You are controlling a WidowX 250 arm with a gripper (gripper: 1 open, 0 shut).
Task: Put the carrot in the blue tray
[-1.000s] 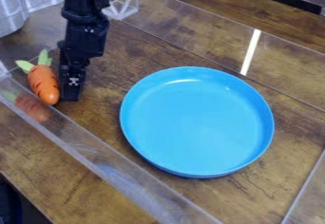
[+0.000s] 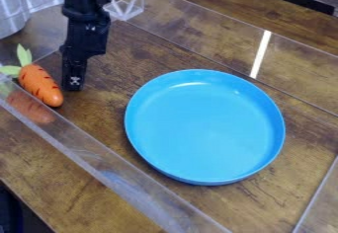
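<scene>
An orange toy carrot (image 2: 42,86) with green leaves lies at the left, its leaves toward the back left and its tip toward the front. A clear plastic wall runs close along its front side. My black gripper (image 2: 74,77) reaches down from the back left, its lower end low over the table and close beside the carrot's right side. Whether its fingers touch the carrot, I cannot make out. To the right sits the round blue tray (image 2: 205,126), empty.
The clear plastic wall (image 2: 99,166) crosses the lower left diagonally, between the carrot and the front. Bare brown wood (image 2: 172,41) stretches behind the tray, with a white strip (image 2: 260,54) on it.
Over the last second the carrot has turned slightly, its leafy end swinging left. My gripper has shifted a little left as well. Its fingers closed right by the carrot but missed it, and now they are shut with nothing between them. Since a second ago, hardly anything else differs.
</scene>
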